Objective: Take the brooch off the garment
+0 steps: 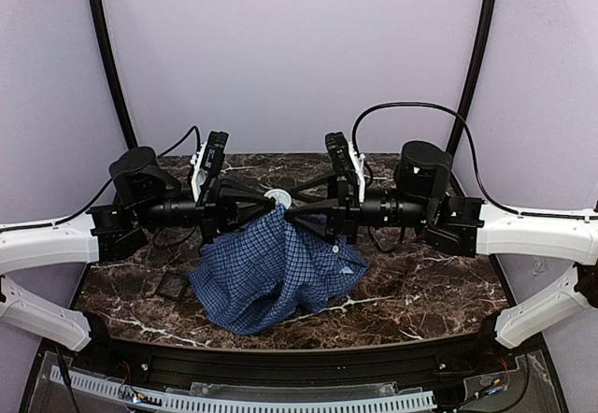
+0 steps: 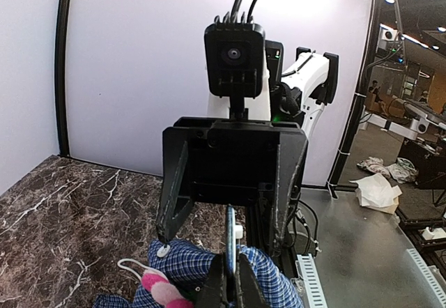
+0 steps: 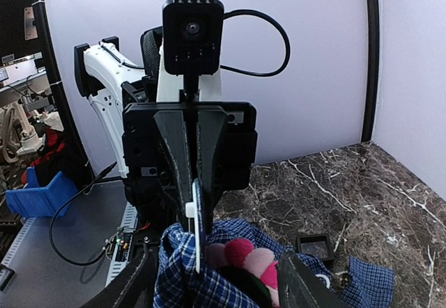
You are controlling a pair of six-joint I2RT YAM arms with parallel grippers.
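The blue checked garment (image 1: 252, 273) is raised in a peak between my grippers. A white disc (image 1: 278, 196), apparently the brooch, stands at that peak, edge-on in the left wrist view (image 2: 231, 238) and right wrist view (image 3: 197, 224). My left gripper (image 1: 269, 204) is shut at the disc and cloth; exactly what is pinched is hard to tell. My right gripper (image 1: 308, 203) is open around the disc from the other side, its fingers apart in both wrist views.
Pink plush objects (image 3: 239, 252) show among the cloth. A dark square item (image 1: 172, 286) lies on the marble tabletop (image 1: 439, 291) at left. The table's right side is clear.
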